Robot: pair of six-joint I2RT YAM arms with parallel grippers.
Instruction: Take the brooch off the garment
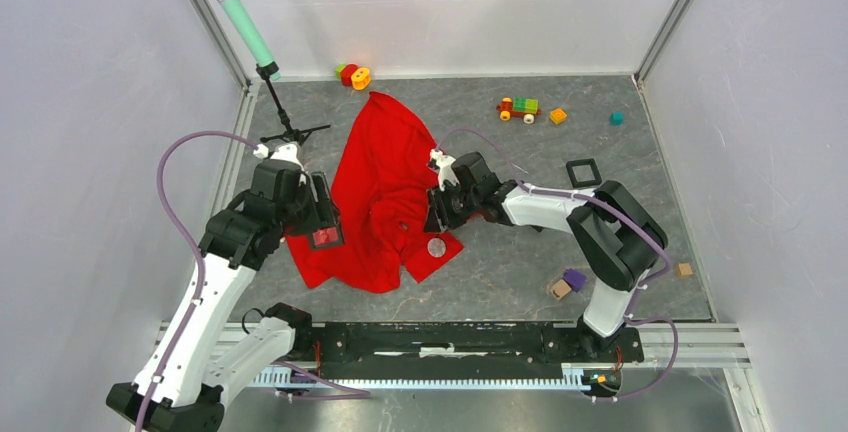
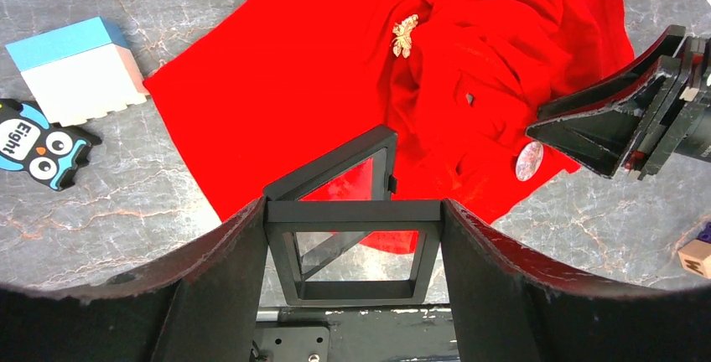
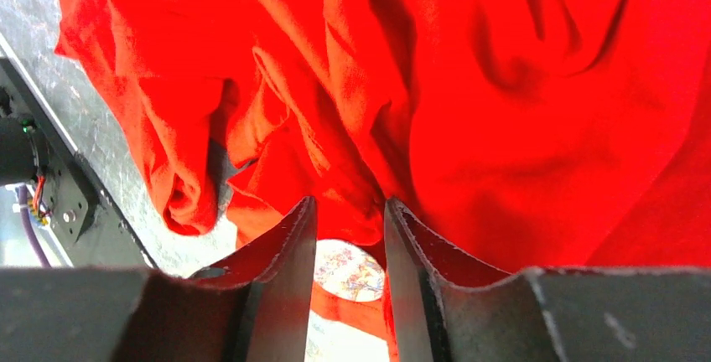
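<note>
The red garment (image 1: 362,207) lies rumpled on the grey floor. In the left wrist view a gold leaf-like brooch (image 2: 404,35) rests on it near the top. Closer to its right corner sits a pale round disc (image 2: 529,161), and a small gap among the folds shows the grey floor. My left gripper is shut on a black hinged frame, held above the cloth's left side. My right gripper (image 1: 433,224) is over the cloth's right side. In the right wrist view its fingers (image 3: 293,249) stand partly apart, and the disc shows through the gap.
An owl toy (image 2: 44,148) and a blue-and-white block (image 2: 80,69) lie left of the cloth. On the right are a black square frame (image 1: 583,173), a purple block (image 1: 574,279) and wooden blocks. Toy bricks line the back. Floor right of the garment is mostly clear.
</note>
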